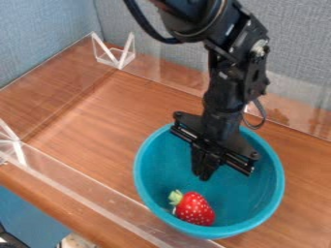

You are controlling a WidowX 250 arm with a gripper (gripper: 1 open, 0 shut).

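Observation:
A teal plastic bowl (258, 208) sits on the wooden floor of the tray at the right. In its lower part lies a red strawberry (193, 207) with its green top toward the left. My black gripper (204, 166) hangs over the back half of the bowl, above and behind the strawberry and apart from it. Its fingers look shut, with nothing visible between them.
The wooden tray surface (97, 121) is clear to the left of the bowl. Clear plastic walls edge it, with white brackets (114, 53) at the back left. A grey padded wall stands behind.

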